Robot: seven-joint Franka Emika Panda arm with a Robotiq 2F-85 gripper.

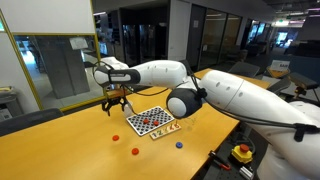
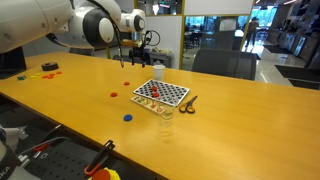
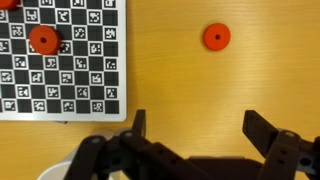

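My gripper is open, with bare tabletop showing between its fingers. It hangs above the table in exterior view 1. In the wrist view a red disc (image 3: 216, 37) lies on the wood ahead of the fingers, apart from them. The black-and-white board (image 3: 95, 60) fills the upper left there, and a red disc (image 3: 44, 40) rests on it. Exterior view 2 has two loose red discs (image 2: 127, 83) (image 2: 113, 95) left of the board and a blue disc (image 2: 128, 118) nearer the front.
A white cup (image 2: 158, 72) stands behind the board. By its near side are a wooden tray (image 2: 150, 103) and a clear glass (image 2: 166, 120); scissors (image 2: 188, 104) lie to the right. Open tabletop stretches to the left in exterior view 1.
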